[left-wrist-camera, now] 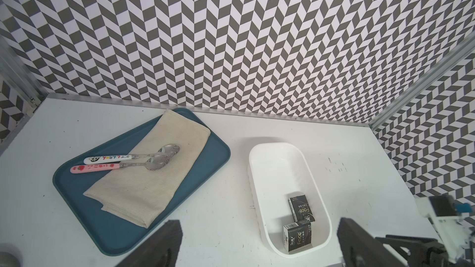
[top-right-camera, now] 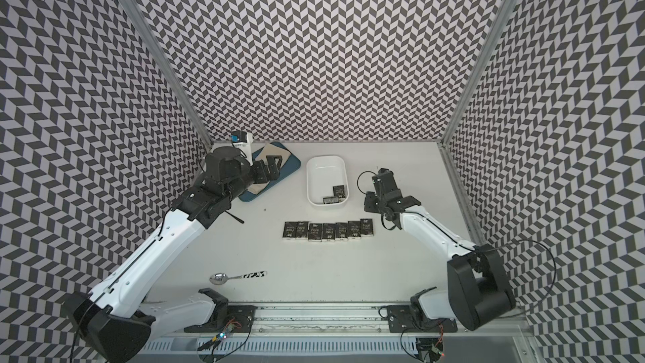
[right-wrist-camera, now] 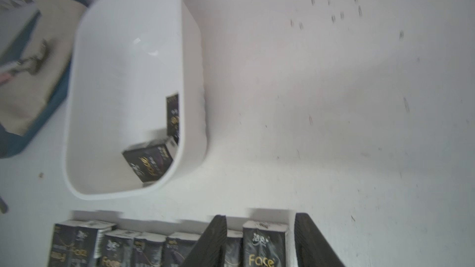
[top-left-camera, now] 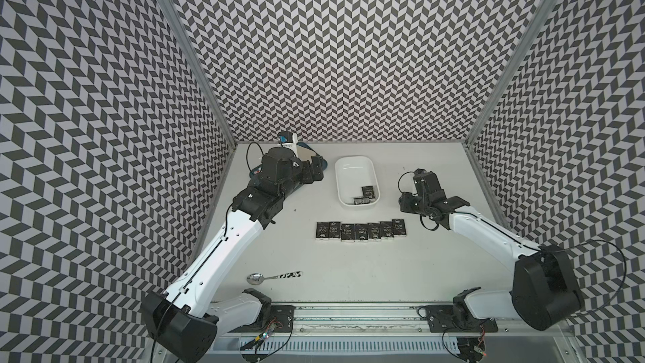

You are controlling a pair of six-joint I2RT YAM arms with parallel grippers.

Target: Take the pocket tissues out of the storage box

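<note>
The white storage box (top-left-camera: 356,168) holds dark tissue packs (left-wrist-camera: 296,237) in its front part. Several more packs (top-left-camera: 361,232) lie in a row on the table in front of it. My right gripper is raised just right of the box, partly open, above the row's right end, with its fingertips apart and a pack visible beyond them on the table. My left gripper hovers left of the box, open, its fingertips wide apart with nothing between them.
A blue tray (left-wrist-camera: 217,153) with a beige cloth (left-wrist-camera: 148,192) and two spoons lies back left. A loose spoon (top-left-camera: 255,278) lies front left. The table right of the box and across the front is largely clear.
</note>
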